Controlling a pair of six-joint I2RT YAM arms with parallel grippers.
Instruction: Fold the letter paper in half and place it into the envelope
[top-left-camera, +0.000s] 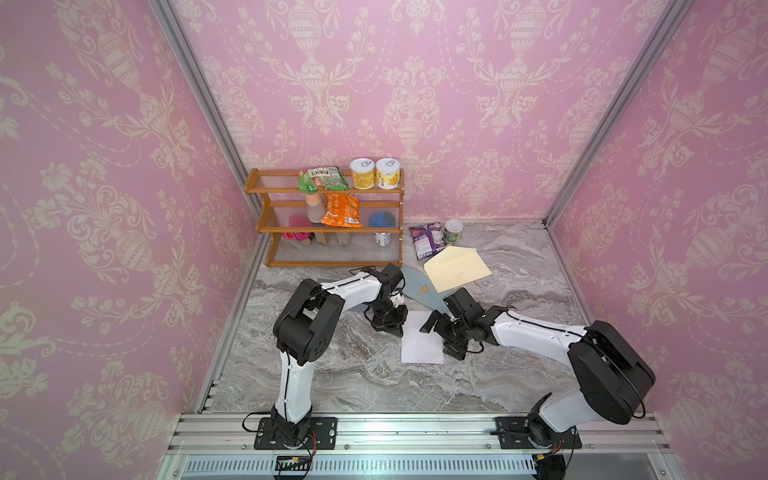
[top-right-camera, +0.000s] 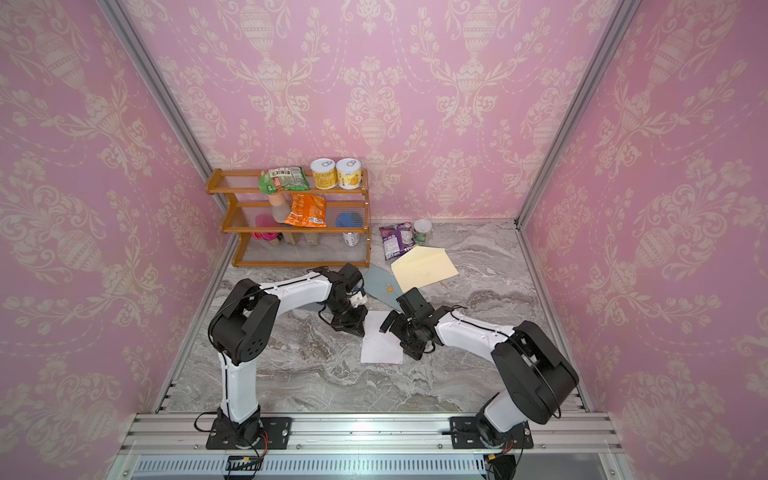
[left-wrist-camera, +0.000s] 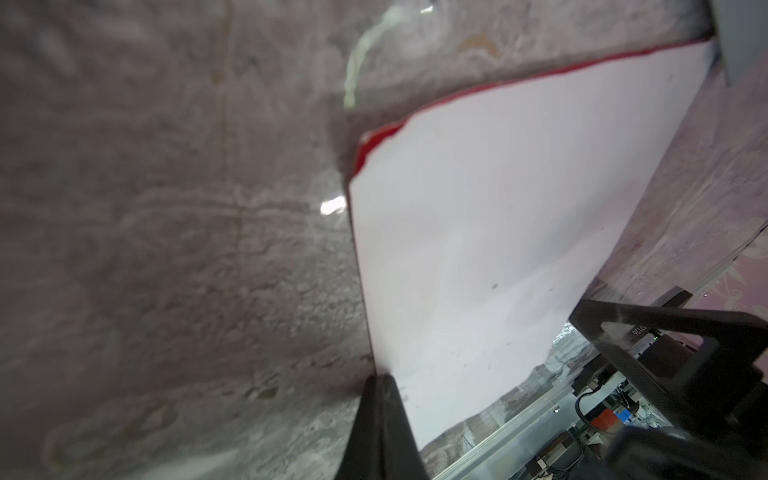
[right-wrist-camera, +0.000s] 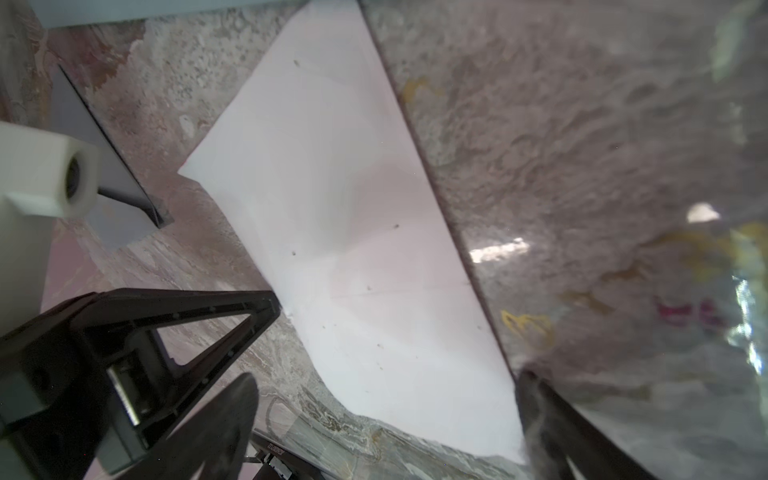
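The letter paper (top-left-camera: 420, 352) lies on the tabletop between my arms, white side up, with a red layer showing along one edge in the left wrist view. At its left edge my left gripper is shut, its tips against or just over the paper's border; I see nothing clearly between them. My right gripper stands open over the paper's right part, one finger (right-wrist-camera: 536, 400) close by the long edge, no paper visibly pinched. Behind the paper lie a grey-blue envelope (top-left-camera: 416, 284) and a cream envelope (top-left-camera: 456, 268), the cream one overlapping the grey-blue one.
A wooden shelf (top-left-camera: 336, 263) with cans and packets stands at the back left. A purple packet (top-left-camera: 428, 240) and a can (top-left-camera: 453, 231) sit behind the envelopes. Free tabletop extends in front of the paper and to the far right.
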